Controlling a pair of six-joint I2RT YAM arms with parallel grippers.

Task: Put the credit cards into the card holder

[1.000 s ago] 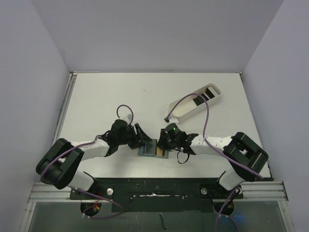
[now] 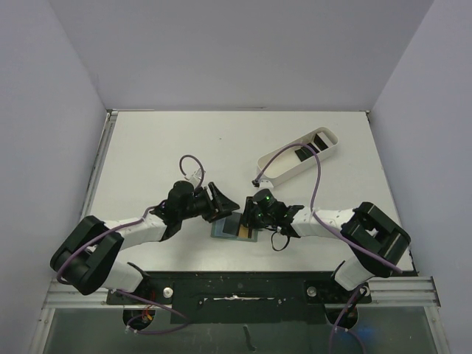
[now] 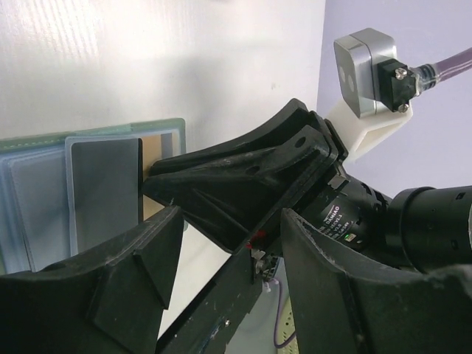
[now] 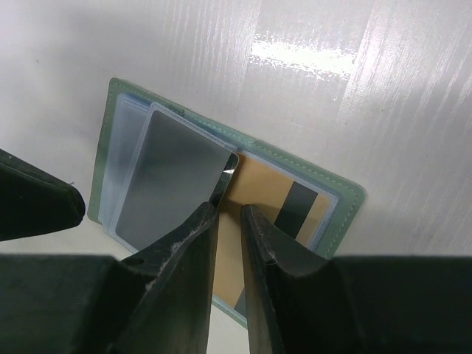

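The open card holder [image 2: 222, 231] lies flat on the table, with a green rim [image 4: 346, 193] and clear pockets. A dark card [image 4: 171, 166] sits in one pocket; its glossy black end [image 4: 225, 177] sticks out of the pocket. Beside it lies a tan card [image 4: 258, 184] with a black stripe in the other pocket. My left gripper is open over the holder, with nothing between its fingers. My right gripper has its fingertips nearly together at the seam between the two cards; a narrow tan strip shows between them, and whether anything is pinched is hidden.
A white tray [image 2: 276, 175] stands at the back right, with several dark cards [image 2: 318, 141] in it. The two grippers are close together over the holder. The left and back of the table [image 2: 177, 140] are otherwise clear.
My left gripper has shifted slightly to the right over the holder, toward the right gripper. The right arm and the white tray look unmoved.
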